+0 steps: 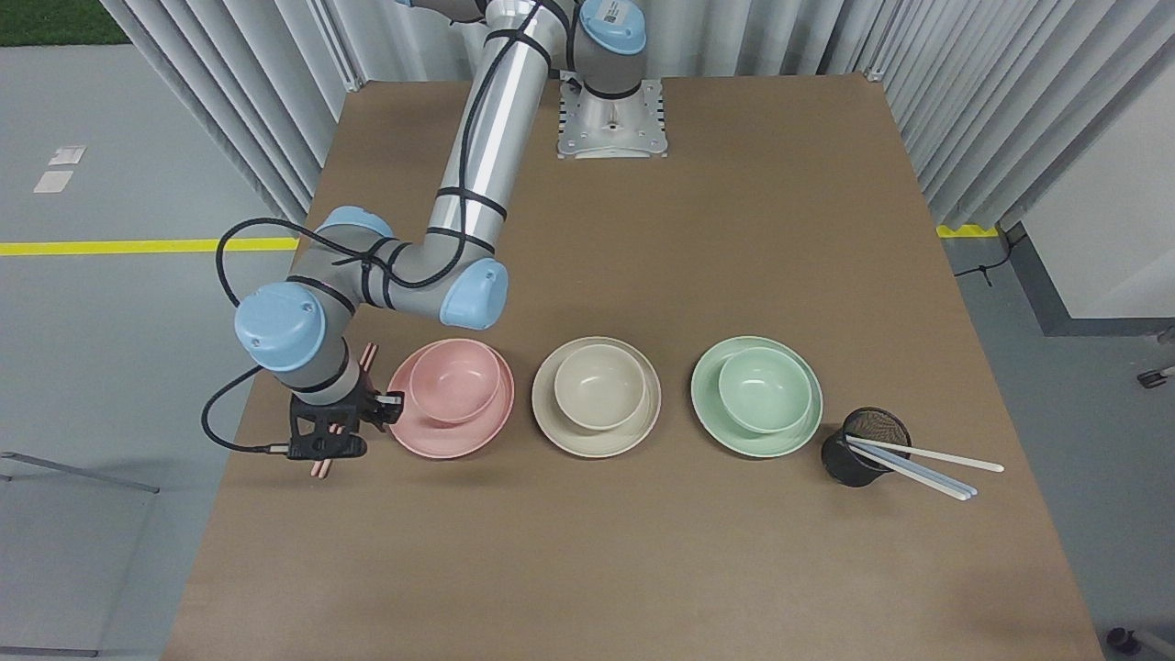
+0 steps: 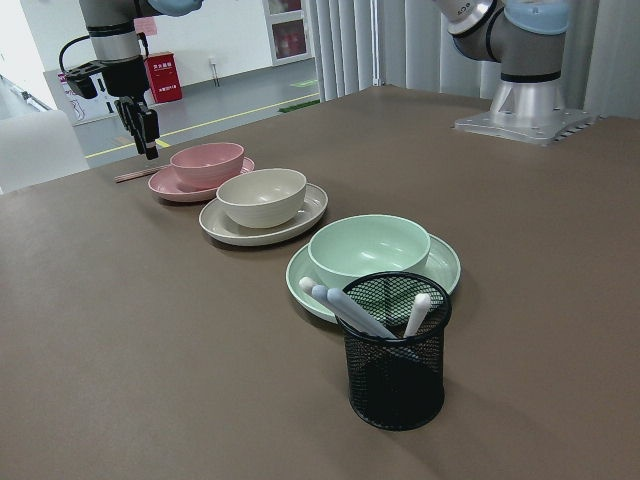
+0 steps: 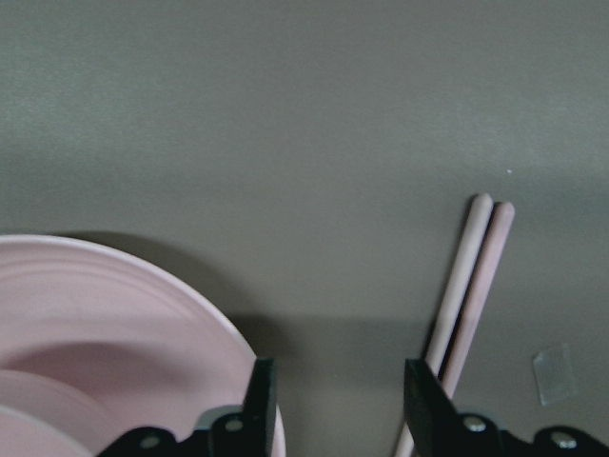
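Observation:
The gripper stands open above the table at the left side, between the pink plate (image 3: pixel 143 314) and a pair of pink chopsticks (image 3: pixel 481 286), which lie side by side just left of that plate in the front view and to the right in the wrist view. Nothing shows between its fingers except table and part of a chopstick beneath. The pink bowl (image 1: pixel 453 378) sits on the pink plate.
A cream bowl (image 1: pixel 600 384) on its plate and a green bowl (image 1: pixel 765 386) on its plate stand in a row. A black mesh holder (image 2: pixel 394 390) with several pale chopsticks is at the right. The back of the table (image 1: pixel 771 198) is clear.

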